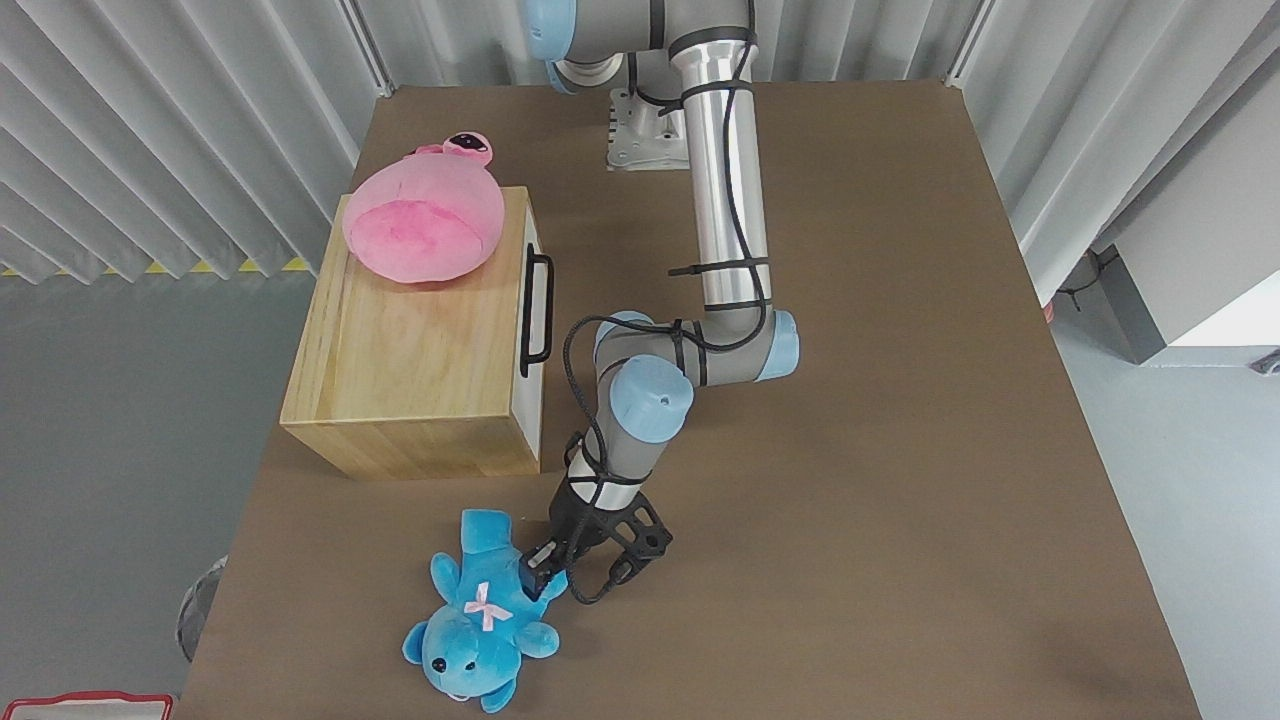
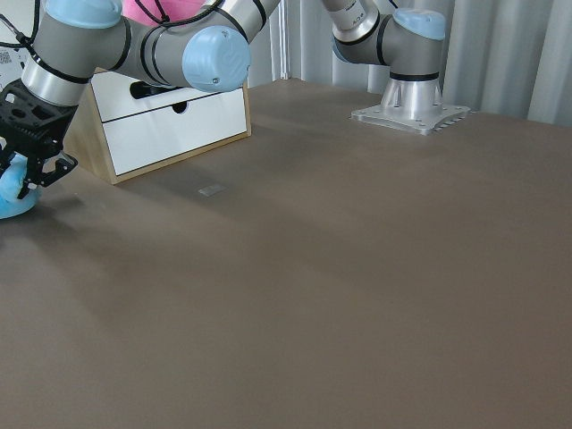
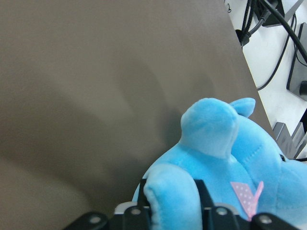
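Note:
A blue teddy bear (image 1: 476, 642) with a pink bow lies on the table below the wooden cabinet. My black gripper (image 1: 576, 574) is at the bear's upper right side, by one of its legs; in the camera left view it is low over blue plush at the far left. In the wrist view a blue limb (image 3: 172, 199) sits between the fingers, with the bear's body behind it. Whether the fingers press on that limb is hard to tell.
The wooden cabinet (image 1: 399, 372) with a black handle carries a round pink plush (image 1: 420, 222). The table (image 1: 912, 456) is bare to the right. The table's edge lies close beyond the bear.

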